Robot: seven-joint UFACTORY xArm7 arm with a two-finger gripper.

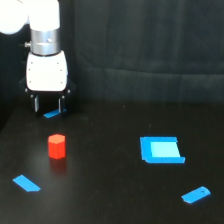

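A small red block (57, 147) rests on the dark table at the left. Behind it and slightly to its left hangs my gripper (48, 104), pointing downward from the white arm. Its two dark fingers stand apart with no object visible between them, so it looks open, and it is not touching the block. At the right of the table lies a light blue square (164, 149) bordered by blue tape (145, 150), with nothing on it.
Blue tape strips mark the table at the front left (26, 184), the front right (196, 194) and beneath the gripper (53, 113). A dark curtain (140, 50) closes off the back. The table between the block and the square is clear.
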